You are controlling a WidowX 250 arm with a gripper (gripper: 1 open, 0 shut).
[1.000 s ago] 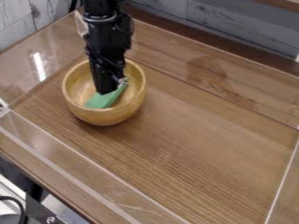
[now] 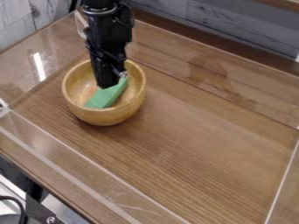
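Observation:
A yellow-tan bowl (image 2: 122,114) sits on the wooden table in the left half of the view, with a green oblong object (image 2: 105,97) lying inside it. The black gripper (image 2: 107,70) hangs over the back part of the bowl, above and behind the green object. Its fingertips are small and dark, and nothing shows held in them.
The wooden table (image 2: 211,149) is clear across the middle and right. A dark cable (image 2: 12,201) lies off the table at the lower left. Grey boards line the back edge.
The gripper has risen slightly, away from the green object. The bowl and green object look about the same.

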